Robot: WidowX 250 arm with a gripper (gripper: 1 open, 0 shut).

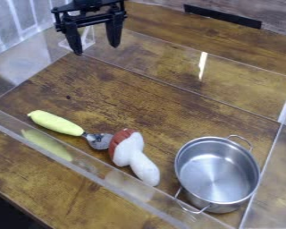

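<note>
My black gripper (93, 43) hangs open at the top left, over the back of the clear-walled enclosure, with nothing between its fingers. Below it on the wooden floor lie a yellow-handled spoon (54, 122), angled toward the front middle, and a red-and-white mushroom-like plush toy (140, 164) beside the spoon's metal end. A steel pot (214, 171) with two handles stands at the front right.
Transparent walls (14, 125) border the wooden work area on several sides. The middle and back of the floor are otherwise clear. A dark strip (222, 18) lies at the far back.
</note>
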